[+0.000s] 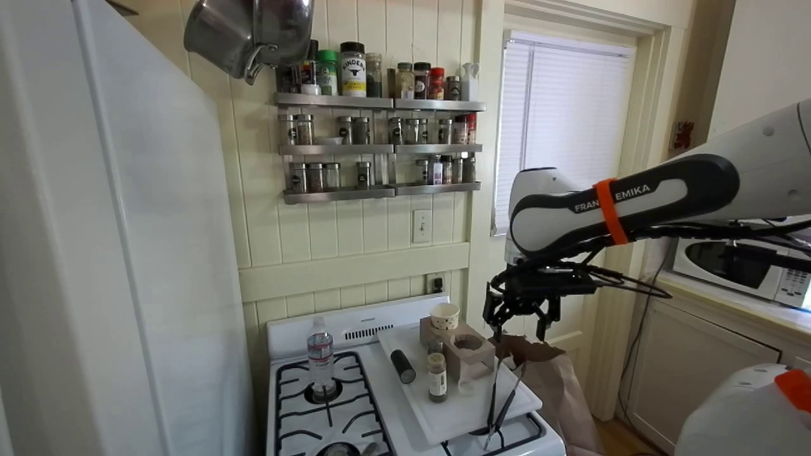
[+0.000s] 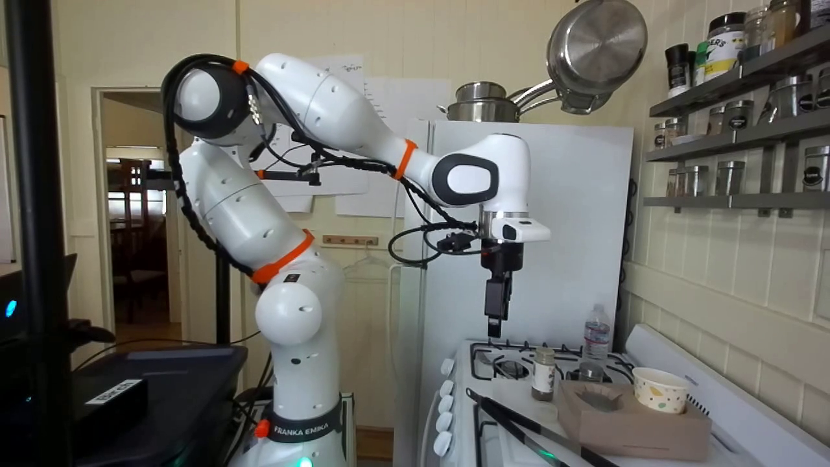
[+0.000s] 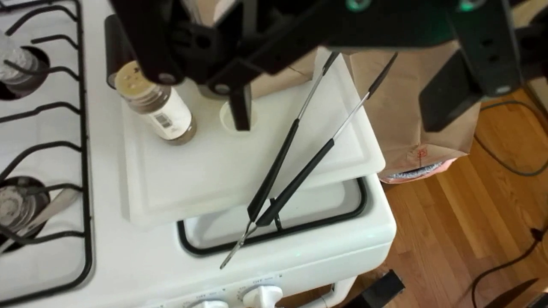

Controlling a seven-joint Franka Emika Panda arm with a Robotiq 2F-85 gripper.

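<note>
My gripper stands open above the stove's right side, its two dark fingers wide apart and nothing between them. Below it, a pair of black-handled metal tongs (image 3: 293, 179) lies slantwise over a white cutting board (image 3: 205, 190), the joined end reaching past the board's front edge. A spice jar (image 1: 437, 377) with a white label stands upright on the board. Behind that jar is a brown cardboard box (image 2: 631, 428) with a round hole, and a patterned paper cup (image 2: 661, 390) sits on top of it. A dark cylinder (image 1: 403, 366) lies on its side nearby.
A clear water bottle (image 1: 320, 356) stands on the left burners. A paper bag (image 3: 411, 102) is on the floor right of the stove. Spice shelves (image 1: 338, 149) line the wall, and pans (image 2: 595, 54) are at upper right above the fridge (image 2: 529, 233).
</note>
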